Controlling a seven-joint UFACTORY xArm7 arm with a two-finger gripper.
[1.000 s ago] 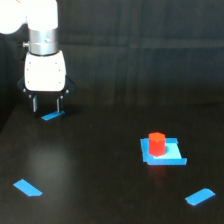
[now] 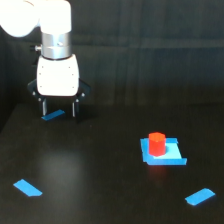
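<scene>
A small red block (image 2: pixel 157 145) stands on a light blue square (image 2: pixel 170 157) edged with darker blue tape, right of the middle of the table. At the far left my white gripper (image 2: pixel 59 108) points down, its two dark fingers spread apart. Nothing shows between them except a strip of blue tape on the table behind or below. A wide stretch of table separates the gripper from the block.
Blue tape strips lie at the front left (image 2: pixel 27 188), the front right (image 2: pixel 200 197) and near the gripper (image 2: pixel 53 115). Elsewhere the black table (image 2: pixel 100 170) is bare. A dark curtain (image 2: pixel 140 50) hangs behind.
My gripper has shifted to the right and looks slightly nearer the camera. The gap between its fingers appears a little wider. The red block and the square have stayed put.
</scene>
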